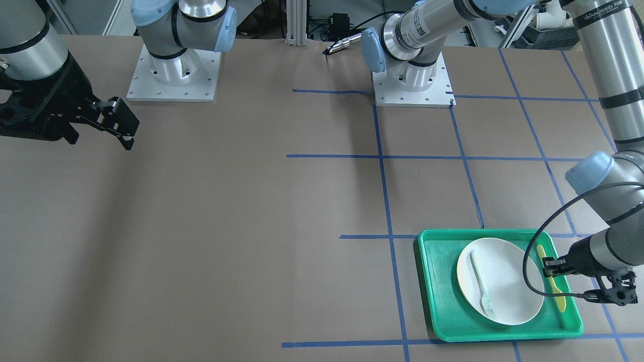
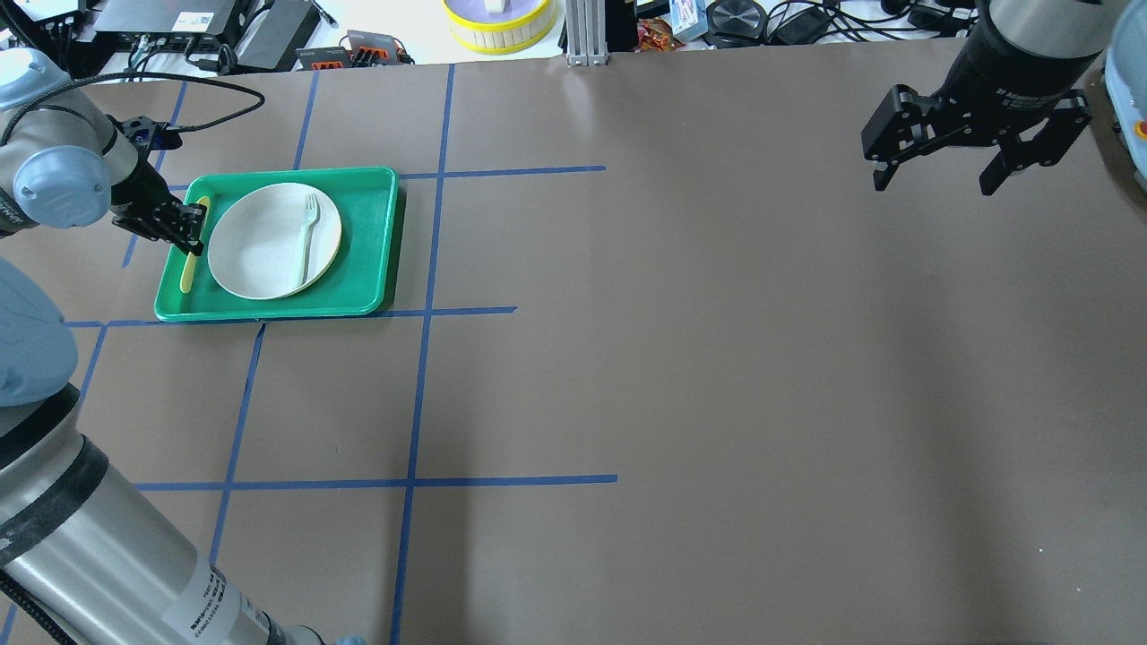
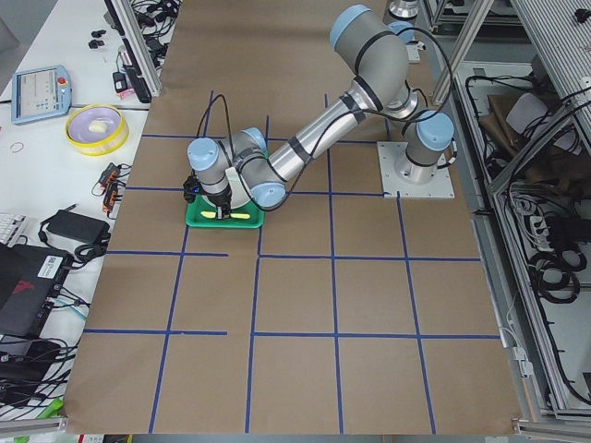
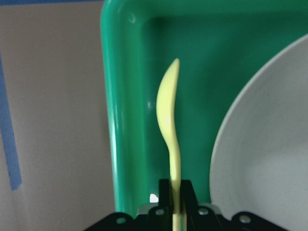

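Observation:
My gripper is shut on a yellow knife [image 4: 167, 106], which runs upward from the fingers along the green tray's [image 4: 122, 120] side, beside the white plate [image 4: 260, 159]. In the front view the knife [image 1: 558, 299] is at the right side of the tray [image 1: 434, 283], partly hidden by the gripper. Whether it touches the tray floor I cannot tell. A pale fork [image 1: 483, 283] lies on the plate [image 1: 513, 271].
Another arm's black gripper [image 2: 973, 140] hangs at the far side of the table. Arm bases [image 1: 172, 84] stand at the back. The table [image 1: 211, 241] between is bare, with blue tape lines on the right part.

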